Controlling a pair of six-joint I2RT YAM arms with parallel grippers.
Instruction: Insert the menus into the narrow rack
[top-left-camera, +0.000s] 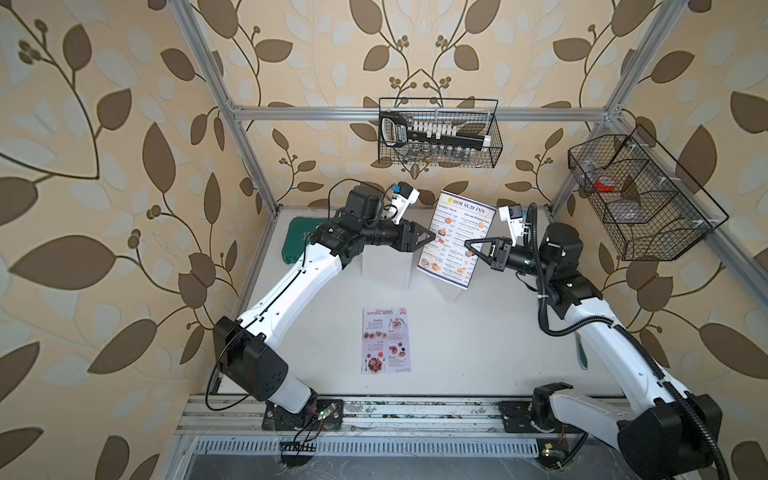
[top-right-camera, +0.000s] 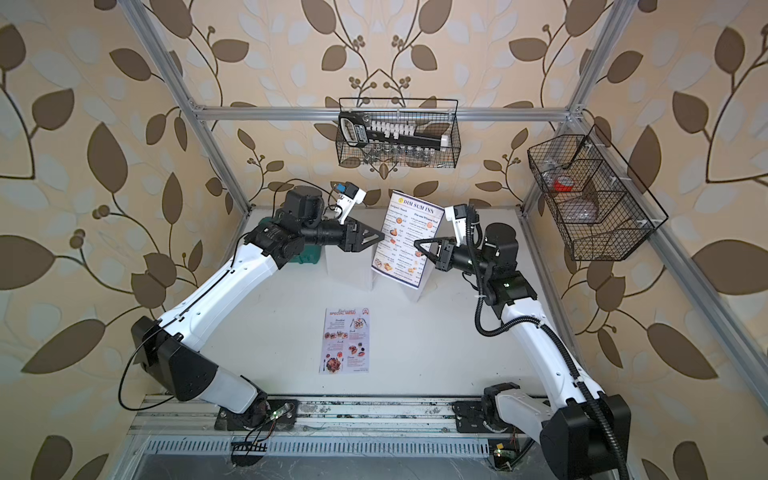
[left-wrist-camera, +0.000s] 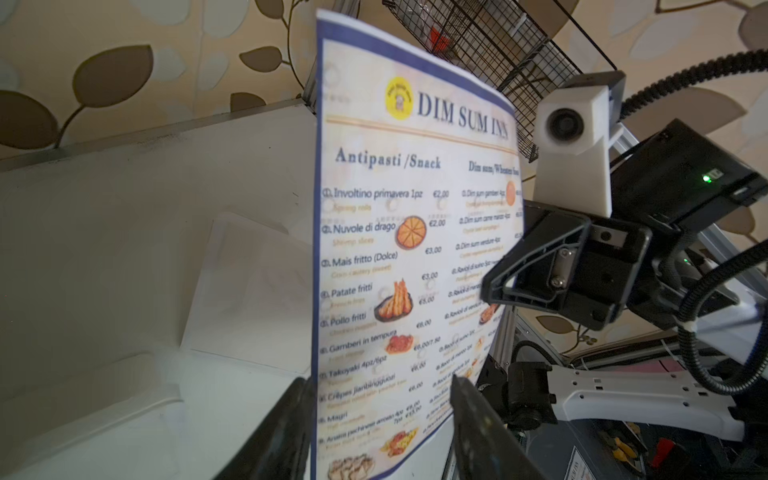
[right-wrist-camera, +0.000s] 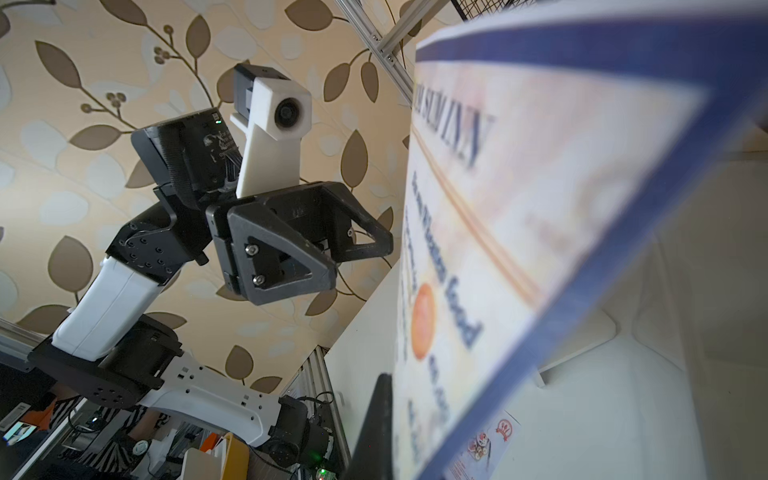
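Note:
The Dim Sum Inn menu (top-left-camera: 458, 240) is raised upright and tilted above the far half of the table. My right gripper (top-left-camera: 470, 246) is shut on its right edge; in the right wrist view the sheet (right-wrist-camera: 480, 264) hides most of the fingers. At the left edge, my left gripper (top-left-camera: 430, 237) has its fingers apart, and the menu (left-wrist-camera: 384, 320) shows between and beyond them in the left wrist view. Pale racks stand behind and below: one (top-left-camera: 386, 268) on the left, another (top-left-camera: 449, 289) partly covered by the menu. Which is the narrow rack, I cannot tell.
A second, pink menu (top-left-camera: 385, 341) lies flat near the table's front. The green case (top-left-camera: 297, 238) sits at the back left. Wire baskets (top-left-camera: 440, 136) hang on the frame. Front right of the table is mostly clear.

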